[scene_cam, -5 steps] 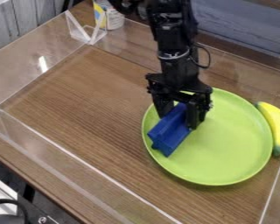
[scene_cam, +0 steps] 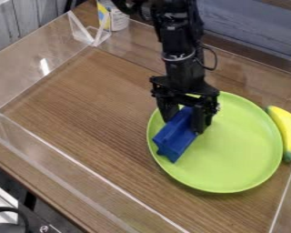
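A black robot gripper (scene_cam: 185, 109) reaches down over the left half of a green plate (scene_cam: 239, 159). Under its fingertips a blue block-like object (scene_cam: 174, 140) lies tilted on the plate, its upper end hidden by the gripper. Whether the fingers are closed on it is unclear.
A yellow banana-like object (scene_cam: 284, 132) lies at the plate's right. A can (scene_cam: 113, 17) stands at the table's back left, beside a pale strap-like item. The wooden table (scene_cam: 75, 109) is clear to the left of the plate.
The gripper has shifted very slightly over the last second, with the blue object nearly in the same place.
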